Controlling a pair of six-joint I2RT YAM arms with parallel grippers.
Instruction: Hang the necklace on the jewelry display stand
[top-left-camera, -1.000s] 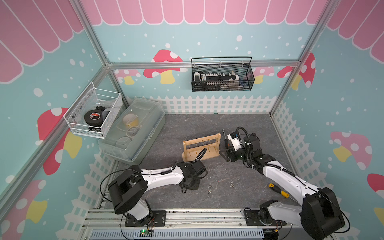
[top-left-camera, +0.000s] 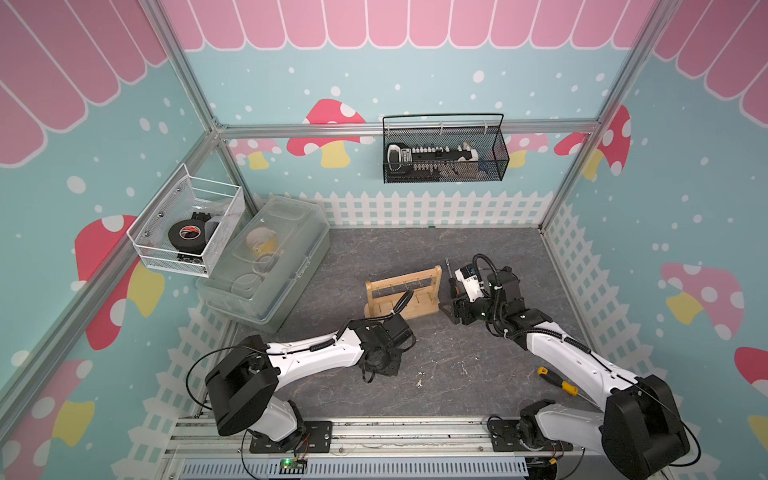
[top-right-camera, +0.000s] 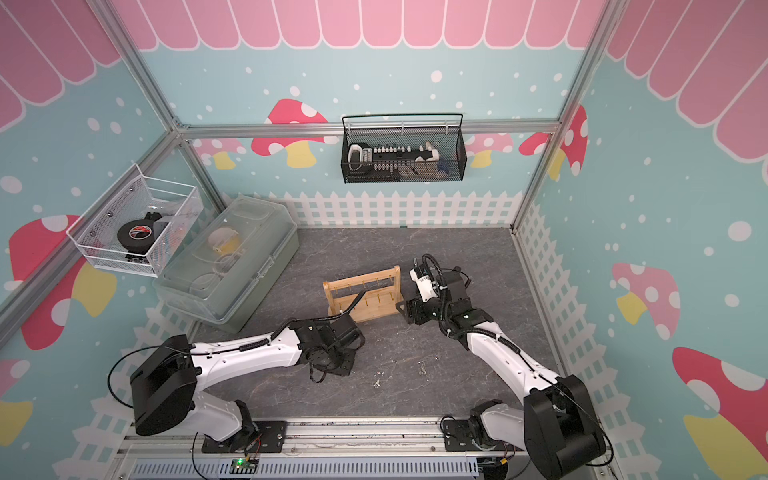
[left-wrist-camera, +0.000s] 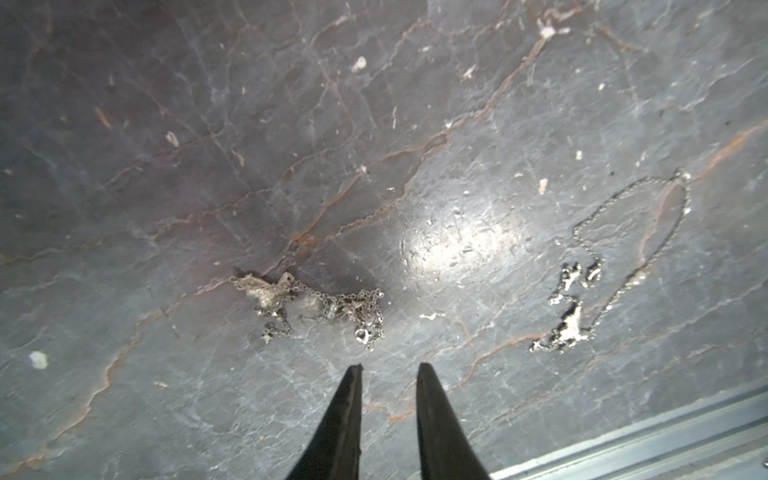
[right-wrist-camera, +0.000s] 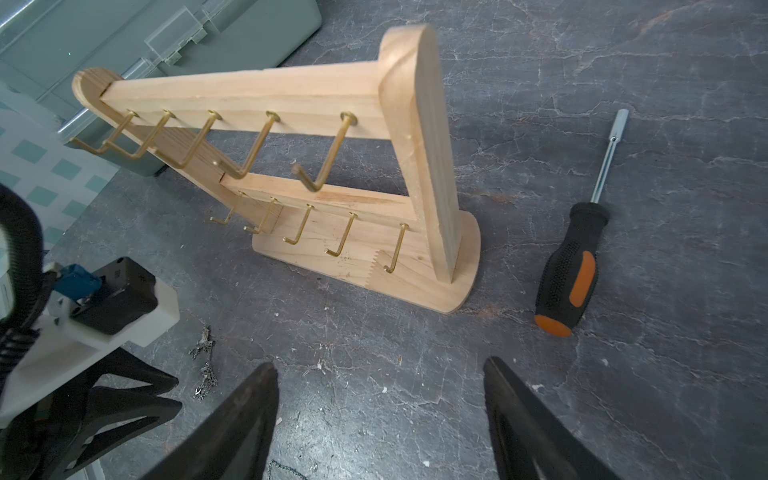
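Silver necklaces lie on the grey marbled table: a bunched one (left-wrist-camera: 272, 292) just beyond my left fingertips, and a looped one (left-wrist-camera: 572, 324) to its right. My left gripper points down over them, open, with nothing between its fingers. The wooden display stand (right-wrist-camera: 424, 120) with two rows of brass hooks stands behind them, empty of necklaces. My right gripper hangs beside the stand's right end, open and empty, facing it in the right wrist view.
A screwdriver (right-wrist-camera: 576, 280) lies right of the stand; a yellow-handled one (top-left-camera: 550, 376) lies by the right arm. A lidded plastic box (top-left-camera: 264, 256) fills the back left. Wire baskets (top-left-camera: 445, 172) hang on the walls.
The left arm's elbow has shifted a little toward the left, its gripper staying over the table near the necklaces. The right arm looks unchanged.
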